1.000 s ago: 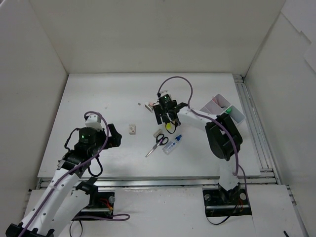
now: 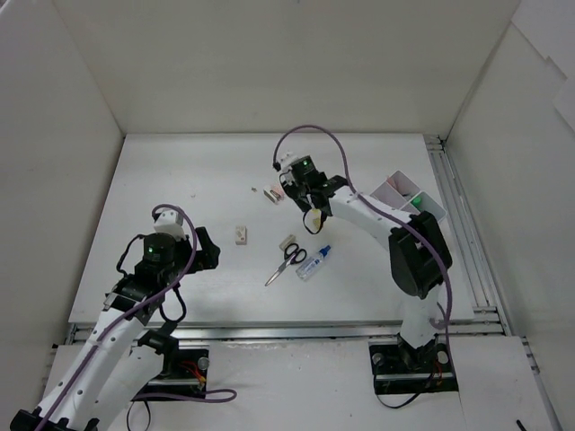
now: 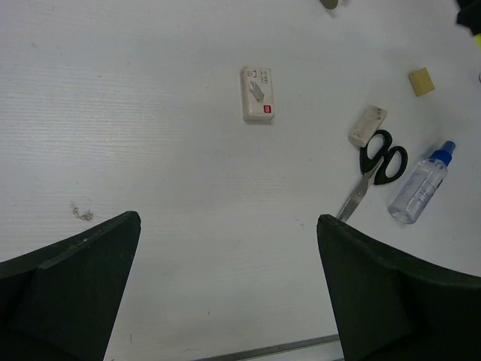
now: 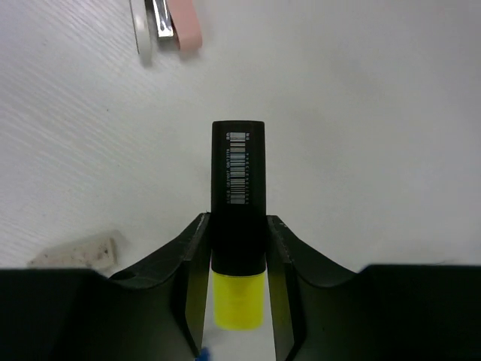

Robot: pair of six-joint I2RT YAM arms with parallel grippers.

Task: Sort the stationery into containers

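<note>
A black highlighter with a yellow end (image 4: 238,162) is pinched in my right gripper, its barcode facing the camera; it hangs above the table. Over the table's left side my left gripper stands open and empty. On the white surface lie a white boxed eraser (image 3: 258,94), a second pale eraser (image 3: 367,125), black-handled scissors (image 3: 382,159), a clear bottle with a blue cap (image 3: 421,184) and a small tan block (image 3: 421,82). A pink-and-white item with metal (image 4: 163,22) appears at the top of the right wrist view.
A divided white container (image 2: 437,208) sits at the table's right edge, with pink and green items inside. The right forearm reaches across in front of it. Free table stretches along the back and over much of the left.
The right gripper has closed on the highlighter and lifted it off the table, moving up and away from the erasers and scissors. The left arm looks almost unmoved.
</note>
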